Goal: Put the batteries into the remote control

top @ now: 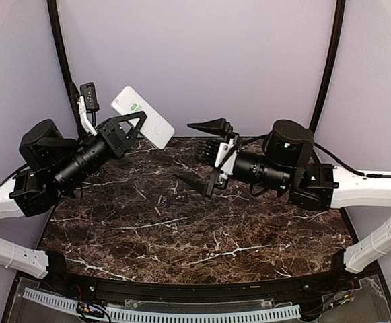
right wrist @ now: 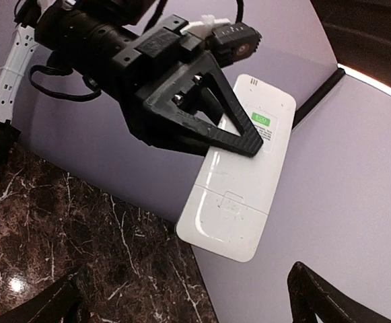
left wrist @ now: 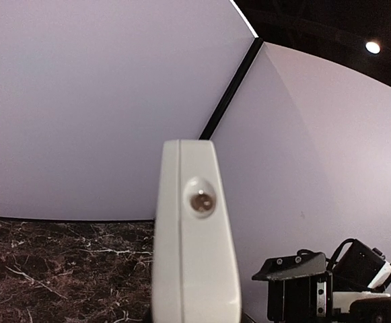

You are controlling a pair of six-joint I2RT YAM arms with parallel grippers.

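Note:
A white remote control [top: 156, 132] is held up in the air, tilted, with my left gripper [top: 140, 121] shut across it. In the right wrist view the back of the remote [right wrist: 225, 219] shows a green-marked label and a seam across its lower part; the cover there looks closed. One end of the remote [left wrist: 200, 256], with a round dark lens, fills the middle of the left wrist view. My right gripper [top: 183, 151] stands wide open to the right of the remote, apart from it and empty. Small pieces [top: 168, 201] lie on the table; too small to tell whether they are batteries.
The dark marbled table [top: 182, 235] is mostly bare beneath both arms. Pale walls [top: 202, 60] enclose its back and sides. A white slotted strip [top: 202, 315] runs along the front edge.

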